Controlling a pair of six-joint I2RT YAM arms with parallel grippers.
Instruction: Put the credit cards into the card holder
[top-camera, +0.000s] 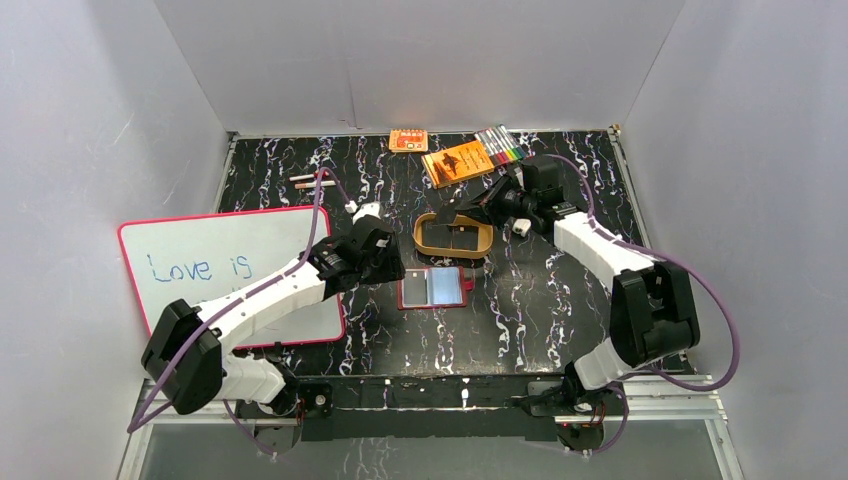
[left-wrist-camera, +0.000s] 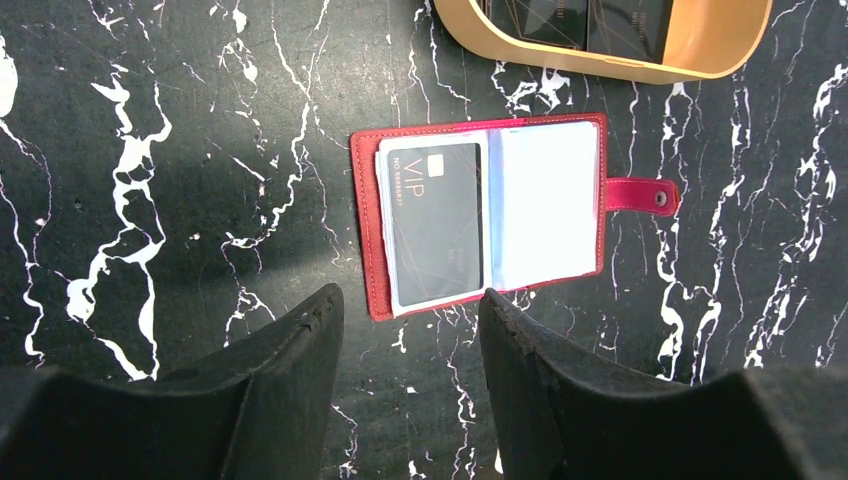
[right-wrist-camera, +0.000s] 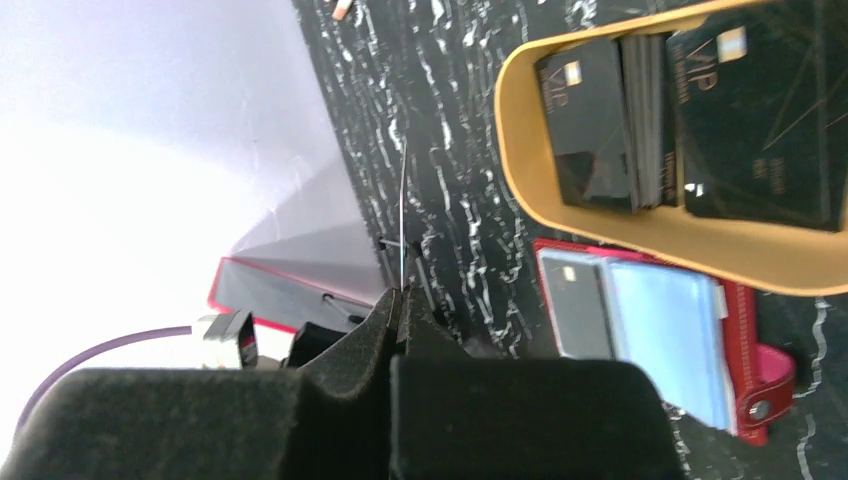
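A black card (right-wrist-camera: 403, 215), seen as a thin edge-on line in the right wrist view, stands out from my right gripper, which is shut on it. From above, that card (top-camera: 446, 212) shows over the back rim of the tan tray. More black cards (right-wrist-camera: 755, 110) lie inside the tray (right-wrist-camera: 520, 130). On the table in front of it, the red card holder (left-wrist-camera: 367, 230) is spread open, a black VIP card (left-wrist-camera: 436, 225) in its left pocket. The clear right pocket (left-wrist-camera: 545, 205) shows no card. My left gripper is open and empty, beside the holder's left side.
A whiteboard (top-camera: 230, 260) lies on the left. At the back are an orange book (top-camera: 458, 163), a small orange notebook (top-camera: 408, 140), colored markers (top-camera: 500, 144) and loose pens (top-camera: 315, 184). Bare table lies in front of the holder.
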